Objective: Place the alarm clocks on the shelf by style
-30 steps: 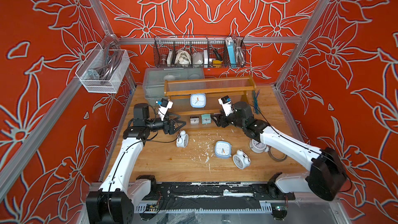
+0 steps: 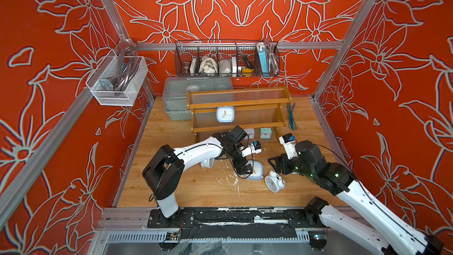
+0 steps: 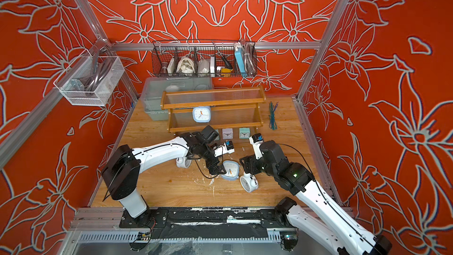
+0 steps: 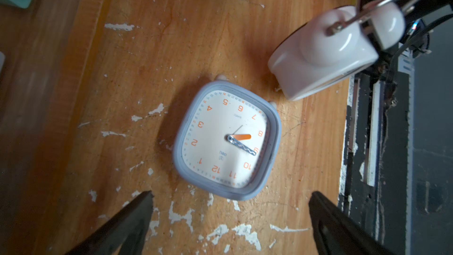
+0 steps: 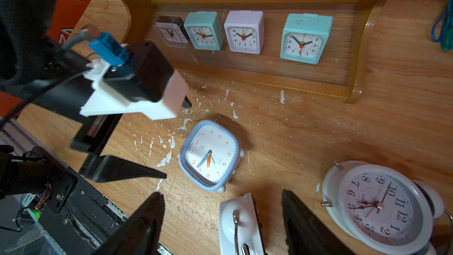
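A blue-rimmed square clock [image 4: 226,139] lies face up on the table. Beside it my left gripper [image 2: 246,169] stands open; in the left wrist view its fingers [image 4: 125,229] straddle the space before the clock, apart from it. My right gripper hangs with its fingers apart above a white twin-bell clock [image 5: 236,224], nothing gripped. Another twin-bell clock [image 5: 384,205] lies face up to the right, and a third white clock [image 2: 206,163] stands at left. On the wooden shelf, small clocks [image 5: 305,37] line the bottom level and a matching blue clock [image 2: 225,114] sits higher.
The shelf's front board [image 5: 283,82] and end panel [image 5: 361,66] bound the small clocks. A lidded clear box [image 2: 177,99] stands behind the shelf at left. Teal cords [image 2: 291,115] lie right of it. Both arms are close together over the table.
My left arm has swung right, from the left twin-bell clock to the blue clock on the table. My right arm has drawn back from the shelf toward the front right.
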